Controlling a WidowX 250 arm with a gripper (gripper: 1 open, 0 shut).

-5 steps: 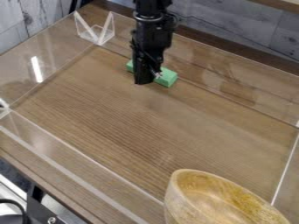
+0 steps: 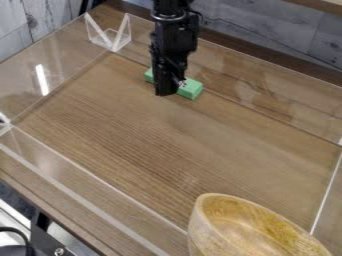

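A black robot arm reaches down from the top of the camera view to the back middle of the wooden table (image 2: 160, 160). Its gripper (image 2: 168, 82) is low over a small green block (image 2: 190, 88), partly covering it. Whether the fingers are open or shut, or touch the block, is unclear.
A large yellow bowl (image 2: 247, 225) sits at the front right. Clear plastic pieces stand at the back left corner and left edge. A grey wall runs along the back. The middle and right of the table are otherwise clear.
The arm and gripper have shifted very slightly; the green block appears to stay in the same place.
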